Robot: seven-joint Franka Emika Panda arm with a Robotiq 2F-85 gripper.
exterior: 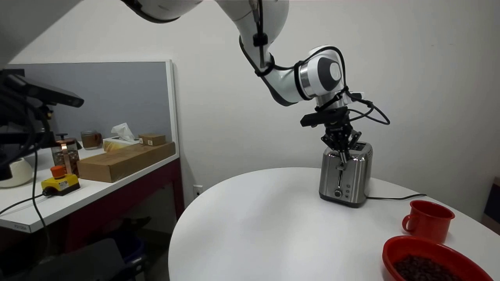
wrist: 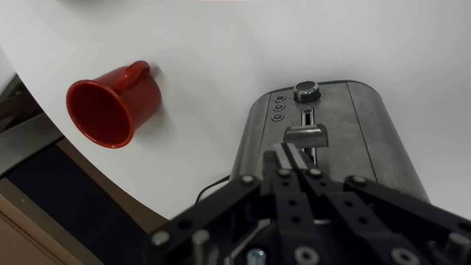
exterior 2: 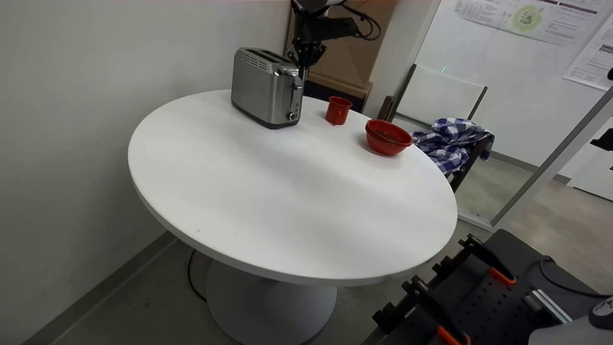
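Observation:
A silver toaster (exterior: 345, 180) stands upright on the round white table. My gripper is shut, its two fingertips side by side with nothing showing between them. In the wrist view the tips lie just over the toaster's lever (wrist: 305, 136), seen from above; whether they touch it I cannot tell. The lever sits near the upper part of its slot, above the round knob (wrist: 307, 92). From exterior view 2, the gripper (exterior 2: 304, 74) is at the toaster's front face, and its dark body hides part of the top edge.
A red mug (exterior: 429, 220) and a red bowl (exterior 2: 389, 137) of dark beans stand beside the toaster. The toaster's black cord (exterior: 396, 198) runs across the table toward the mug side. The table's middle (exterior 2: 287, 189) is clear. A wall rises close behind.

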